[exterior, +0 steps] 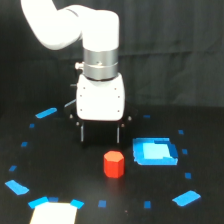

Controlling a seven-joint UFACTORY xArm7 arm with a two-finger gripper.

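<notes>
An orange-red six-sided block (114, 164) stands on the dark table, near the middle of the camera view. My gripper (101, 140) hangs above and slightly left of it, behind it as seen from the camera. Its two thin dark fingers (83, 132) are spread wide, with nothing between them. The block and the fingers look apart, though their exact heights are hard to judge.
To the right of the block lies a blue square (137, 158) with a pale inner patch. Blue tape strips (186, 198) and small blue marks dot the table. A whitish piece (53, 213) sits at the front left edge. Behind hangs a dark curtain.
</notes>
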